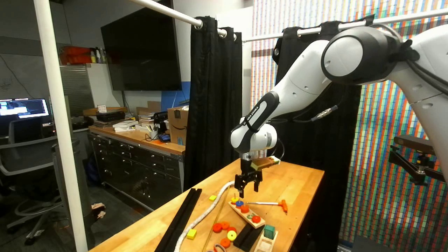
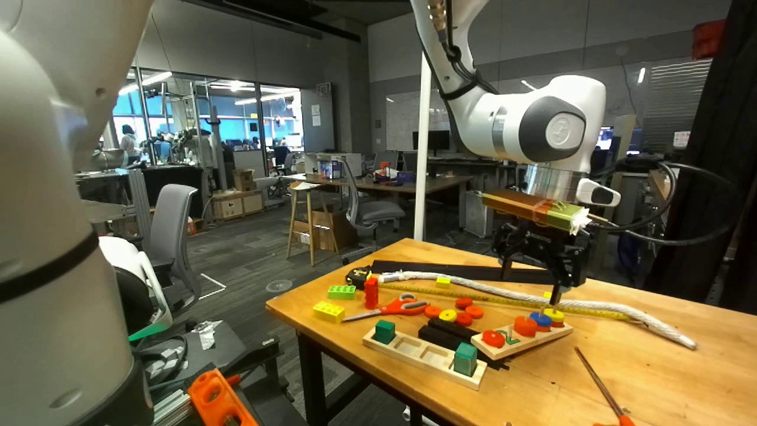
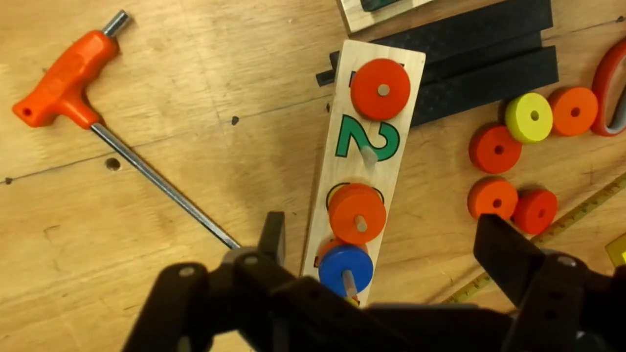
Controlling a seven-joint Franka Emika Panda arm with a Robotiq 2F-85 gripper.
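Note:
My gripper is open above the far end of a wooden peg board (image 3: 375, 126), and nothing shows between its fingers. On the board's pegs sit a red disc (image 3: 380, 89), an orange disc (image 3: 355, 211) and a blue disc (image 3: 345, 269) over another orange one. A bare peg (image 3: 369, 155) stands by the green number 2. At the far end, a yellow disc (image 2: 554, 315) is on its peg; in the wrist view the gripper body hides nearly all of it. Loose red, orange and yellow discs (image 3: 494, 149) lie beside the board.
An orange-handled hex key (image 3: 73, 82) lies to one side of the board. Black strips (image 3: 481, 55), a wooden tray with green blocks (image 2: 426, 357), scissors (image 2: 404, 305), a white rope (image 2: 497, 287) and a tape measure strip (image 3: 581, 211) crowd the other sides.

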